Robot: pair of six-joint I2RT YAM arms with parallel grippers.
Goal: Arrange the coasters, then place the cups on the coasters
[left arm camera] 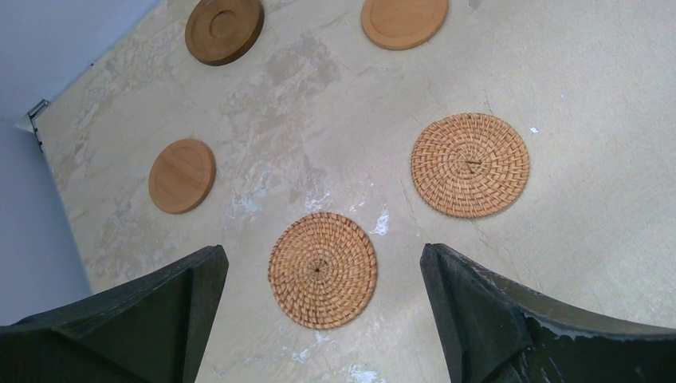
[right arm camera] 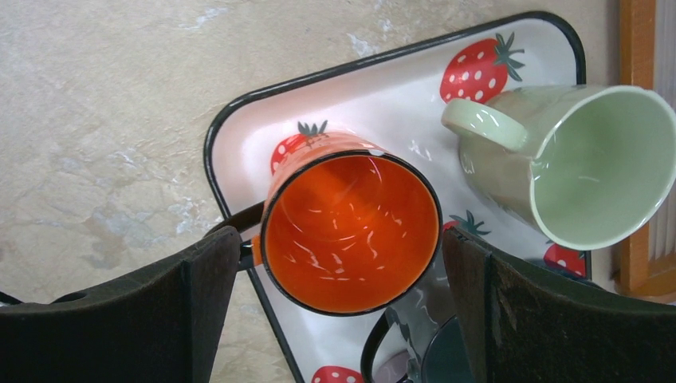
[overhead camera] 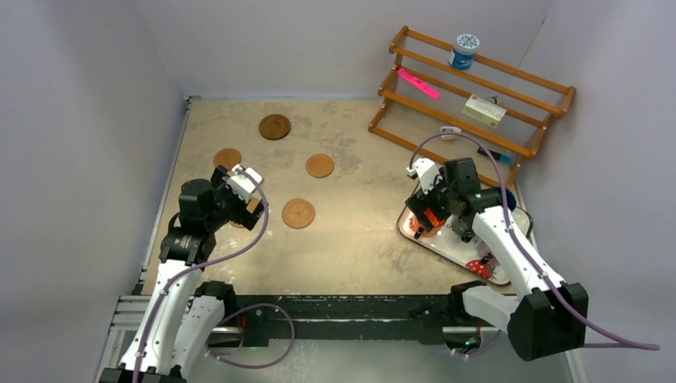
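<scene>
An orange cup [right arm camera: 351,231] with a black rim and dark handle stands on the strawberry tray [right arm camera: 263,100]. My right gripper is open above it, one finger near the handle side and the other across by the far rim. On the left, my left gripper stands open over a woven coaster [left arm camera: 323,271], nothing between its fingers. A second woven coaster [left arm camera: 470,165] lies to the right, with a small wooden coaster [left arm camera: 182,176], a dark wooden coaster [left arm camera: 224,30] and another wooden coaster [left arm camera: 404,20] around.
On the tray, a pale green cup [right arm camera: 550,152] stands upright, and a dark cup [right arm camera: 450,355] sits close to the orange one. A wooden rack [overhead camera: 478,104] stands at the back right. The table's middle [overhead camera: 359,231] is clear.
</scene>
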